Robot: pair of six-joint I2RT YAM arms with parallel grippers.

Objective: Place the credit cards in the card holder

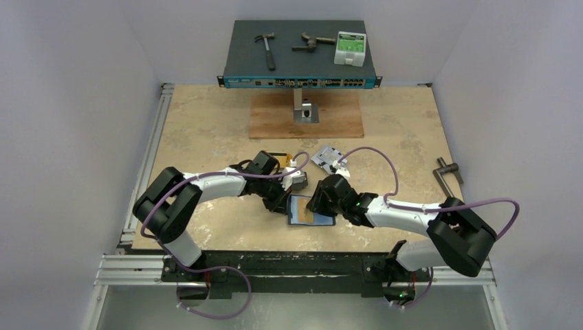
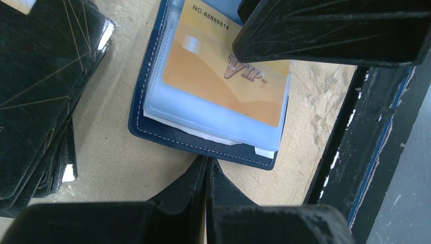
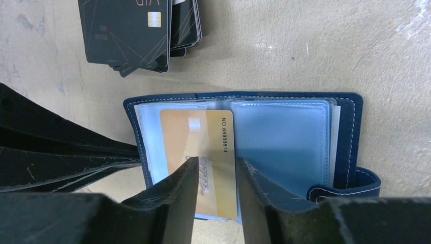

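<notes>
The blue card holder (image 3: 284, 142) lies spread on the table with clear sleeves showing. A gold VIP card (image 3: 221, 132) rests on its left half, in or on the sleeve; I cannot tell how deep it sits. My right gripper is part open over the card, a fingertip on each side of its right edge, holding nothing visible. At the holder's left edge my left gripper is shut, its tips touching or just under the blue border. Black cards (image 3: 127, 35) form a loose stack behind the holder.
Gold cards (image 1: 283, 159) lie partly hidden by the left arm, and silver cards (image 1: 328, 158) lie behind the holder. A metal stand (image 1: 306, 113) rises on the wooden board. Table space at far left is clear, but dark tools lie at the far right edge.
</notes>
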